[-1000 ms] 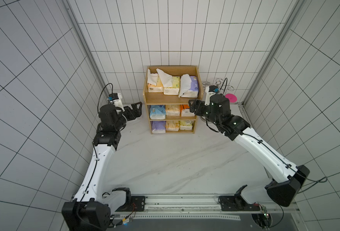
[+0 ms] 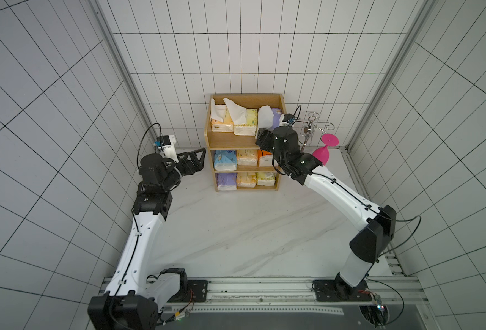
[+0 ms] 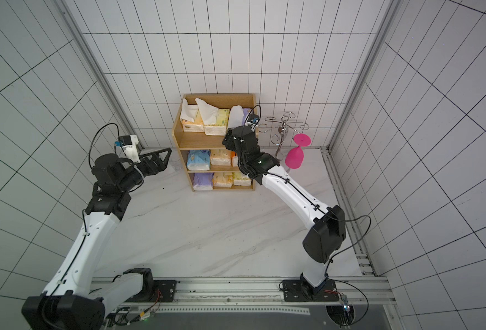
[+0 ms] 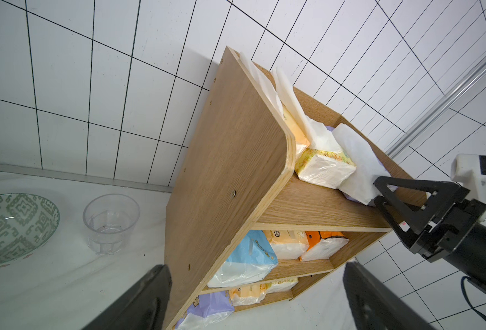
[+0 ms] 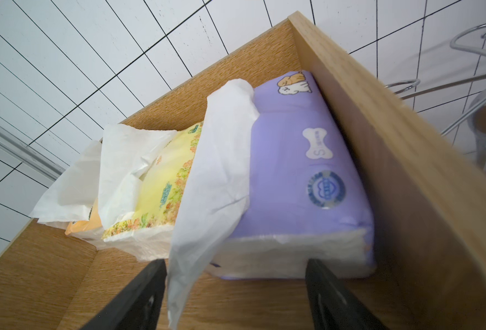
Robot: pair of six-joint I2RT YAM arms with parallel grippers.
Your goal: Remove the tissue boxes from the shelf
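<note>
The wooden shelf [image 2: 208, 129] holds tissue packs on three levels. On top are an orange pack [image 2: 222, 125], a yellow pack [image 2: 245, 129] and, at right, a purple pack [image 5: 298, 176] with a white tissue [image 5: 212, 181] draped down its left side. My right gripper is open in front of the purple pack, its fingers either side of that tissue's lower end and the pack's front. Blue, orange and beige packs fill the middle level; purple and yellow ones the bottom. My left gripper [image 2: 194, 160] stands open left of the shelf.
A patterned bowl [image 4: 14, 225] and a clear glass [image 4: 110, 222] stand left of the shelf. A metal rack [image 3: 284, 126] with pink items [image 3: 294, 156] stands at its right. The front of the marble floor is clear.
My right arm has moved left and toward the back, from beside the shelf's right side to the front of the top compartment at the purple pack. The left arm has barely shifted.
</note>
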